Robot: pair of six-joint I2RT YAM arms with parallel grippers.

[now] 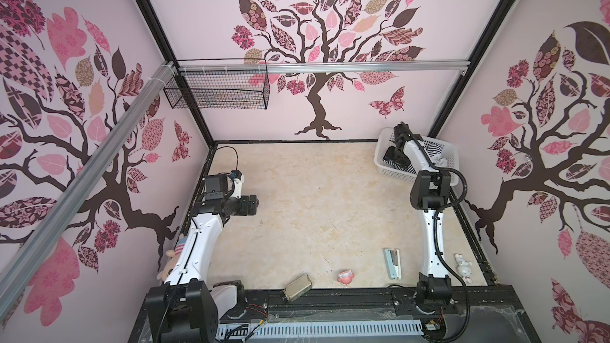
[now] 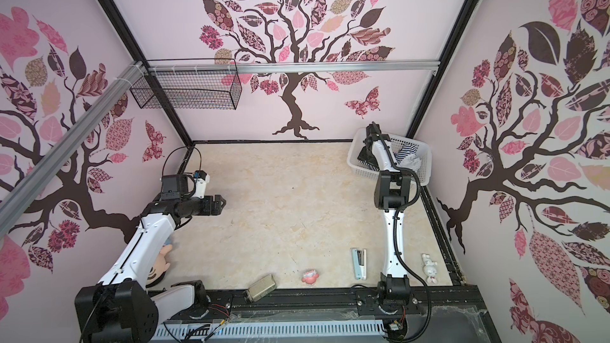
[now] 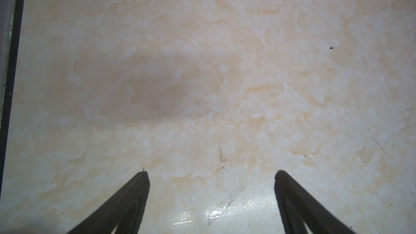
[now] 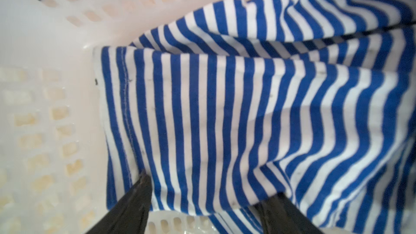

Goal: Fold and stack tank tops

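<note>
Blue-and-white striped cloth [image 4: 208, 121] lies in soft folds inside the white basket [image 1: 448, 181], which stands at the far right corner of the table. My right gripper is down in that basket, its fingers [image 4: 140, 199] part open, with striped fabric between and around them; one fingertip is tucked under a fold. Whether the cloth is pinched cannot be made out. My left gripper is open and empty above bare table at the left side. How many tank tops the basket contains is hidden by the folds and the arm.
The table's middle [image 1: 311, 209] is clear. Along the front edge sit a tan box [image 1: 297, 287], a small pink-and-white item [image 1: 345, 277], a stapler-like item [image 1: 392, 263] and a white figurine [image 1: 463, 267]. A wire basket [image 1: 222, 89] hangs at the back left.
</note>
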